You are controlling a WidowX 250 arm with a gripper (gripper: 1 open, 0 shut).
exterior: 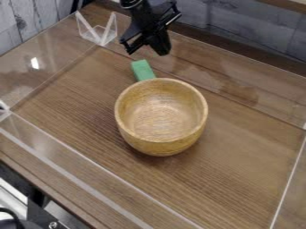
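Observation:
A black gripper [146,43] hangs at the top centre, above and behind a green block [142,72]; its fingers are small and dark, and I see nothing held between them. The green block lies on the wooden surface, just behind a large wooden bowl [160,134] that sits empty in the middle.
Clear plastic pieces stand at the back left [96,30] and at the left edge. The wooden surface [239,188] is free to the right and in front of the bowl. A dark area lies beyond the front left corner.

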